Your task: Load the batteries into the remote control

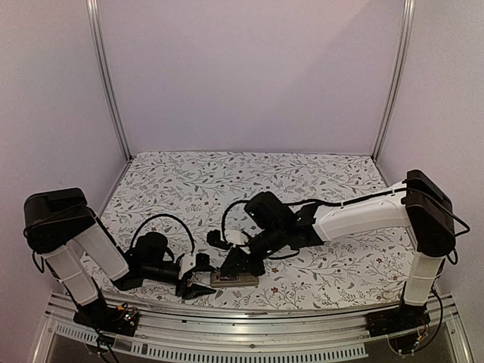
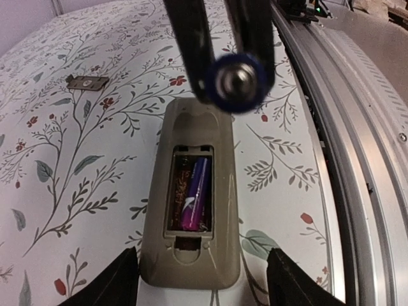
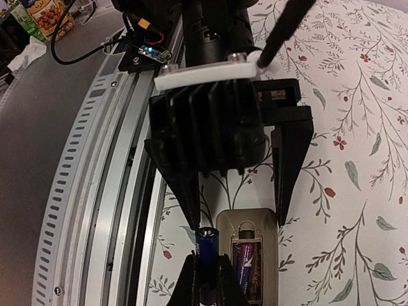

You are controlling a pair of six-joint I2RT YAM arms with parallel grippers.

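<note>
The grey-brown remote control [image 1: 243,280] lies back up with its battery bay uncovered. One purple battery [image 2: 196,194] rests in the bay, slightly slanted; beside it the other slot [image 2: 179,191] looks empty and dark. My left gripper is open, one finger on each side of the remote's near end, with gaps showing. Above the remote, my right gripper is shut on a dark blue battery [image 3: 206,245], whose metal end [image 2: 236,81] faces the left wrist camera. In the top view, my right hand hides part of the remote.
A small brown flat piece, seemingly the battery cover [image 2: 87,83], lies on the flowered cloth behind the remote. A metal rail [image 1: 227,318] runs along the table's front edge. The back of the table [image 1: 249,170] is clear.
</note>
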